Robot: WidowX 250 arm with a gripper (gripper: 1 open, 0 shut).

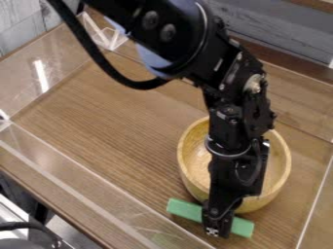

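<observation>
My gripper (219,224) reaches down at the lower right, shut on a green bar (185,209) that lies low in front of a yellow bowl (197,156). The bowl is partly hidden behind the black gripper and arm.
Bare wooden table (97,131) fills the left and middle. A clear plastic edge runs along the left and lower left, with black cable at the bottom left corner. A ledge runs along the back right.
</observation>
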